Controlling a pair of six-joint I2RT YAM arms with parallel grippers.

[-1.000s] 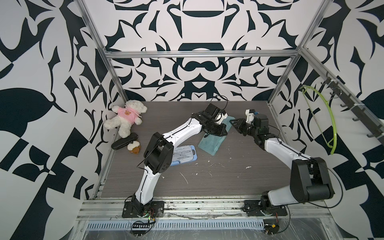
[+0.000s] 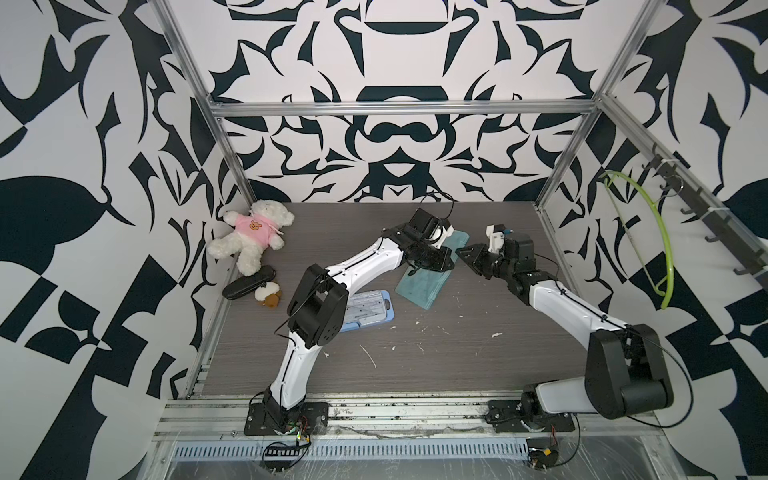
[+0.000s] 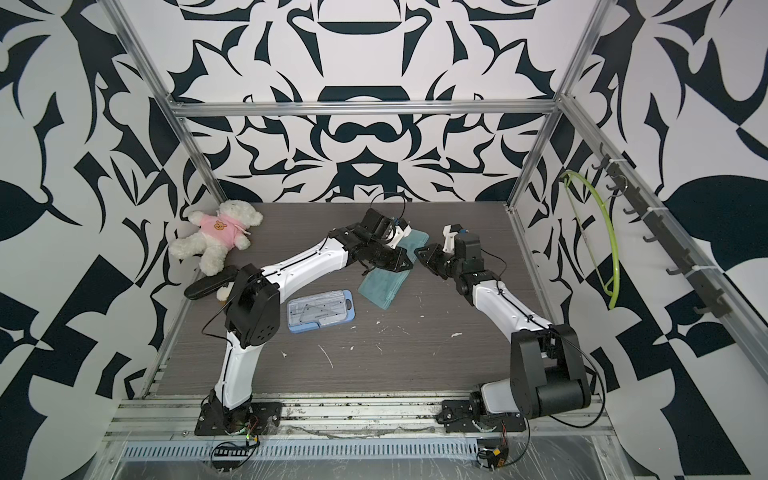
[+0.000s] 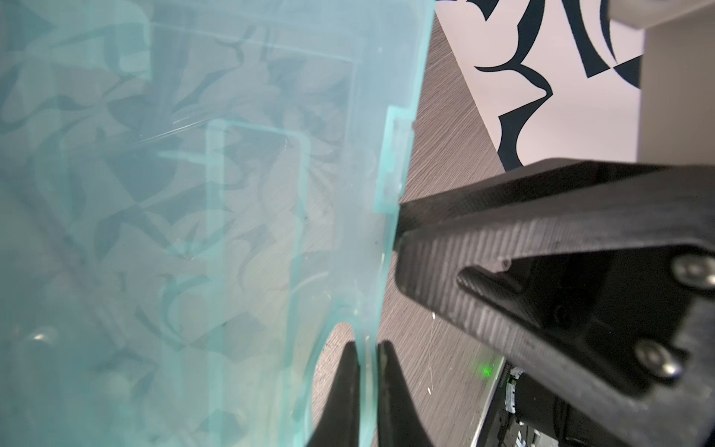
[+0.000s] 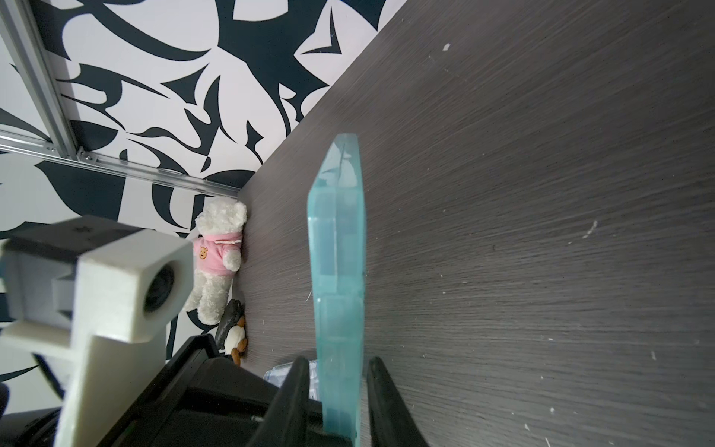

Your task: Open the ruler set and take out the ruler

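A flat, translucent teal case (image 2: 422,289) is held up between my two arms, over the middle of the table. Outlines show through its plastic in the left wrist view, where the case (image 4: 253,223) fills the left half. My left gripper is shut on its edge. From the other side, my right gripper (image 2: 461,253) reaches its right edge. Seen edge-on from the right wrist, the case (image 5: 339,298) runs down between the fingers of my right gripper, which is shut on it. A blue case with a clear top (image 3: 320,311) lies flat on the table.
On the far left lie a white teddy in pink (image 2: 254,232), a black pouch (image 2: 249,282) and a small brown-white toy (image 2: 268,294). White scraps (image 2: 497,334) dot the table. Its front right is otherwise clear.
My right gripper has shifted very slightly left and down along the case's edge. The case has barely moved, and my left arm looks still.
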